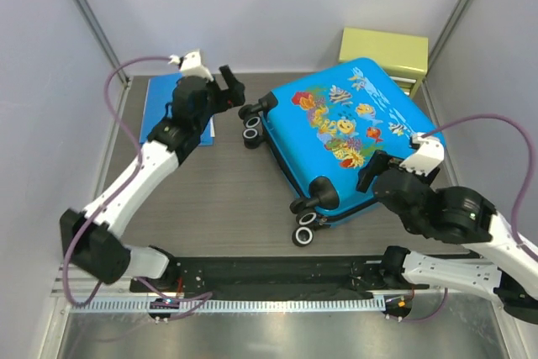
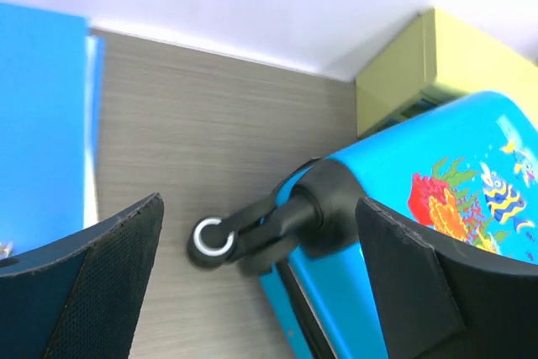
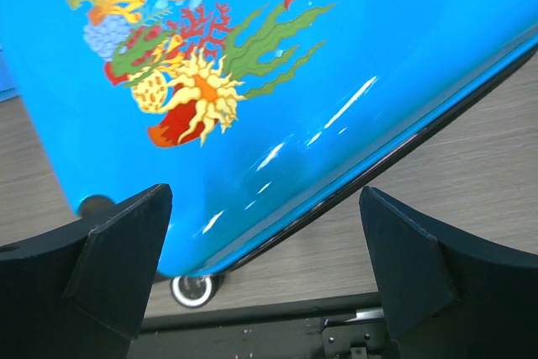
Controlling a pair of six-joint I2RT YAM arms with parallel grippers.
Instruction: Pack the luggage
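A blue hard-shell suitcase [image 1: 361,124] printed with fish and coral lies closed on its side, tilted, wheels to the left and front. My left gripper [image 1: 231,86] is open above its back-left corner wheel [image 2: 210,241], with nothing between the fingers. My right gripper [image 1: 399,166] is open over the suitcase's front-right part; in the right wrist view the shell's edge and dark zipper run between and beyond its fingers.
A blue folder [image 1: 160,107] with papers lies at the back left. A yellow-green box [image 1: 383,44] stands at the back right behind the suitcase. The grey floor's middle left is clear; walls bound the sides and back.
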